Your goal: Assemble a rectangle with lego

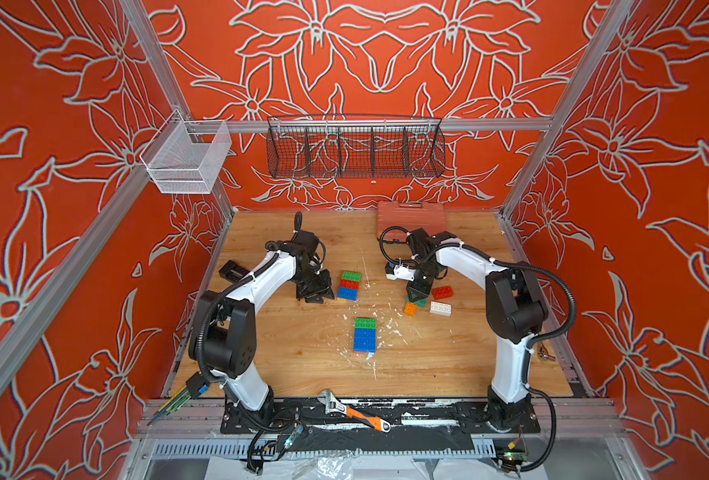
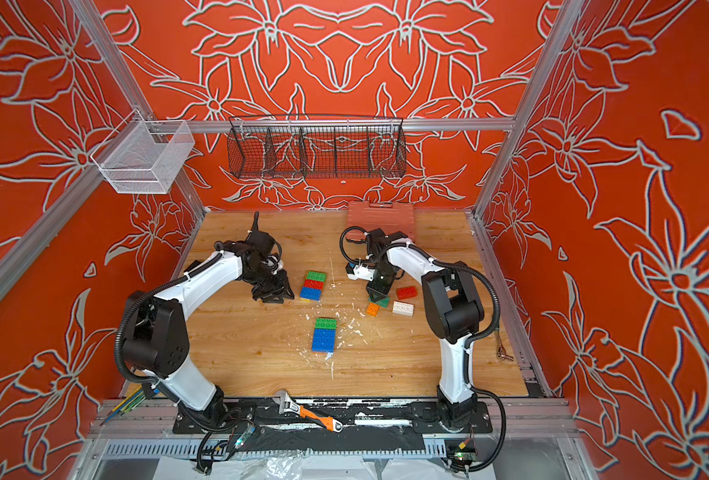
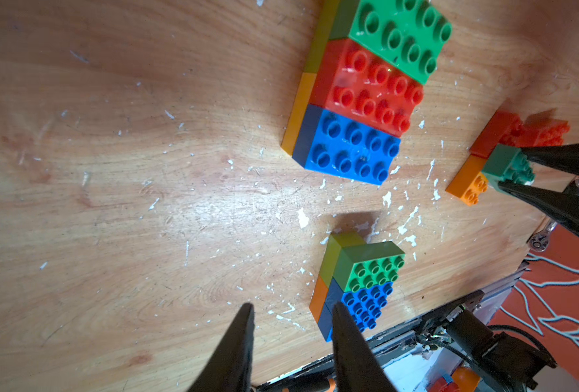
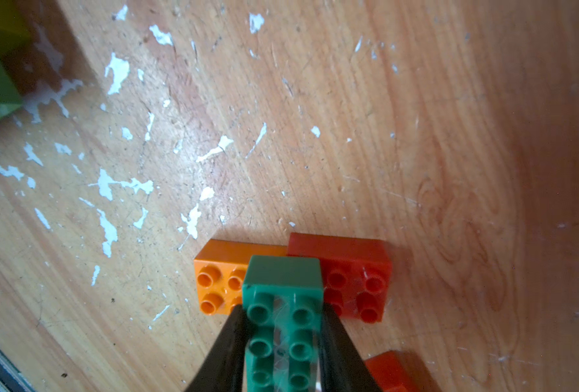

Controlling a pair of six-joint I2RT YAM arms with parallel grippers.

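Observation:
My right gripper is shut on a teal brick, gripping its long sides. The teal brick lies across an orange brick and a red brick that sit end to end; whether its studs are pressed home cannot be told. My left gripper hangs open and empty above the table. To its right stands a layered block, with green, red and blue bricks over a yellow-orange layer. Nearer the front is another block of green and blue over yellow and orange.
A white brick and a second red brick lie loose by the right gripper. A red case rests at the back, and an orange-handled wrench at the front. Table with two layered blocks on it separates the arms.

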